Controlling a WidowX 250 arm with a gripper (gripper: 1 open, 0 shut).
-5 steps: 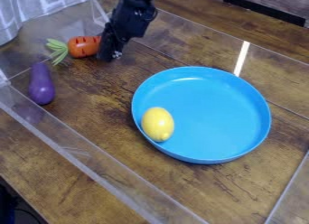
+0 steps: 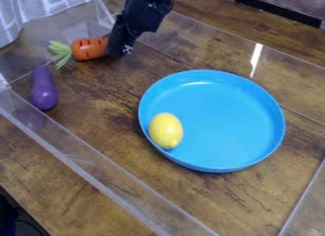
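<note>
My dark gripper [image 2: 120, 45] is at the top centre left, low over the wooden table, right beside an orange carrot [image 2: 89, 49] with green leaves; its fingertips are dark and small, and I cannot see clearly what is between them. A purple eggplant [image 2: 44, 88] lies at the left. A blue plate [image 2: 241, 111] sits on the right, holding a yellow oval object [image 2: 166, 129] near its left side.
Clear walls run round the work area at the left and along the right. The wooden table [image 2: 127, 173] is bare in the lower middle and between the carrot and the plate.
My gripper has shifted slightly over the last second near the carrot. The other objects look unmoved.
</note>
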